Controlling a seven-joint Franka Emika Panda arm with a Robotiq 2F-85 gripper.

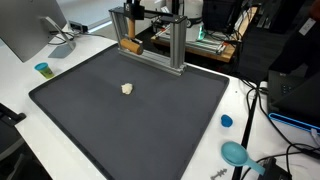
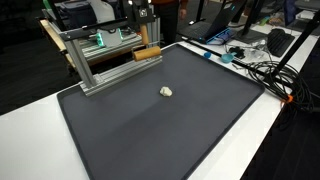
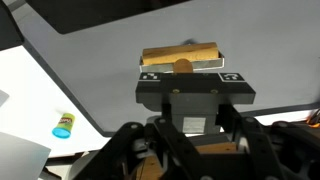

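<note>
My gripper is shut on the handle (image 3: pixel 183 66) of a wooden mallet-like tool, seen from above in the wrist view. Crosswise below the handle lies its pale wooden head (image 3: pixel 180 53). In exterior view 2 the head (image 2: pixel 147 52) hangs well above the dark mat (image 2: pixel 170 120), beside the metal rack (image 2: pixel 120 72). Exterior view 1 shows the head (image 1: pixel 133 46) just in front of the rack's rail (image 1: pixel 150 56). It touches nothing below. The fingertips are largely hidden.
A small cream lump (image 1: pixel 127 89) sits on the mat, most of which is clear. A green-and-blue cup (image 1: pixel 43 70) stands off its left side. Beyond the mat's near right side lie a blue disc (image 1: pixel 226 121) and a turquoise ladle-like item (image 1: pixel 238 154).
</note>
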